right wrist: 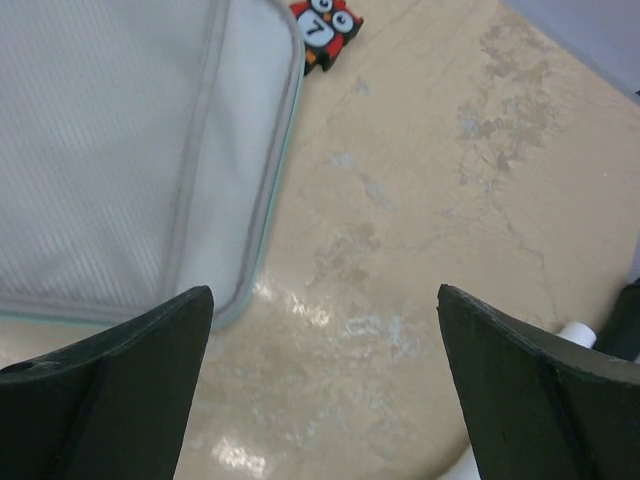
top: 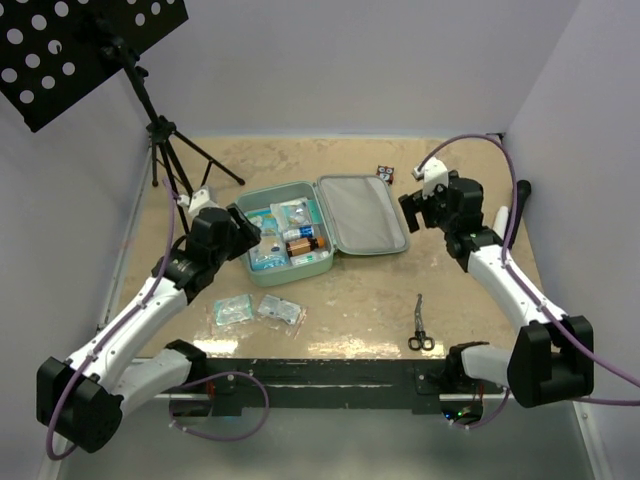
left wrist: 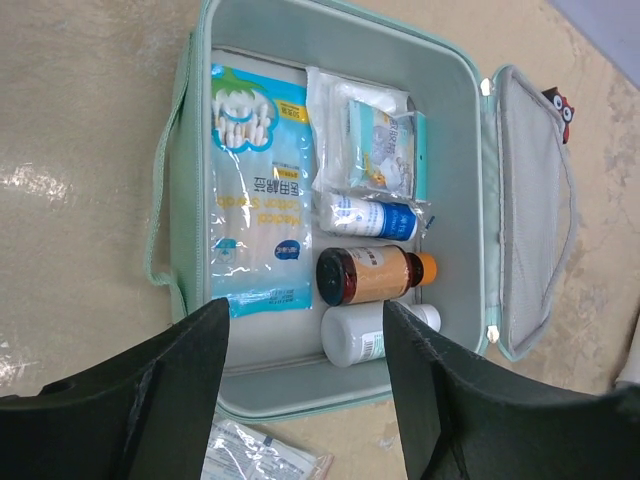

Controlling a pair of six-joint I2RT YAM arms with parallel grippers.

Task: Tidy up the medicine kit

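Note:
A mint medicine case (top: 259, 192) lies open with its grey lid (top: 364, 213) folded to the right. It holds a cotton swab pack (left wrist: 262, 185), small packets (left wrist: 380, 150), a blue-white tube (left wrist: 369, 218), a brown bottle (left wrist: 365, 274) and a white bottle (left wrist: 352, 333). My left gripper is open above the case's near end, nothing between its fingers. My right gripper hangs open to the right of the lid, empty. Two bagged packets (top: 233, 309) (top: 279, 309) lie in front of the case.
Scissors (top: 420, 330) lie at the front right, a small owl-patterned item (top: 385, 173) behind the lid, a white cylinder and a black microphone (top: 519, 205) at the right. A black stand (top: 160, 130) occupies the back left. The table's front middle is clear.

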